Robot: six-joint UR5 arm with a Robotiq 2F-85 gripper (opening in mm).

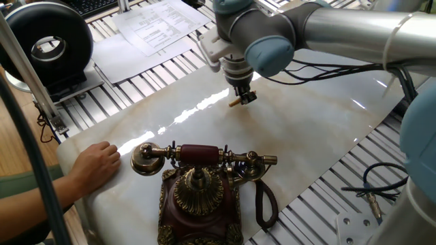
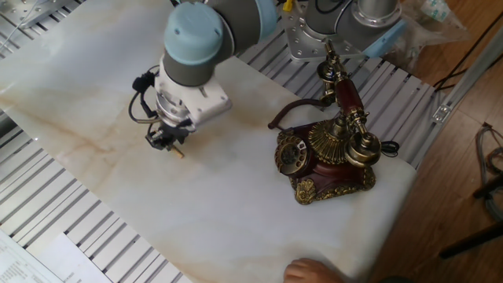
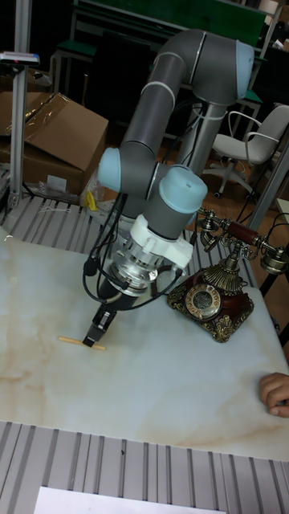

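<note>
A short, thin tan stick (image 1: 235, 103) is on the pale marbled tabletop. My gripper (image 1: 246, 100), black and pointing down, is right at it and hides part of its length. In exterior view 3 the stick (image 3: 70, 340) shows on both sides of the gripper (image 3: 89, 341), reaching farther out on the left. Only one end of the stick (image 2: 180, 152) sticks out past the gripper (image 2: 165, 141) in exterior view 2. The fingers are too small and dark to show whether they are closed around the stick or merely beside it.
An ornate dark-red and brass telephone (image 2: 326, 153) stands on the table, well apart from the gripper. A person's hand (image 1: 101, 163) rests at the table's edge. Papers (image 1: 153, 30) lie beyond the tabletop. The tabletop around the stick is otherwise clear.
</note>
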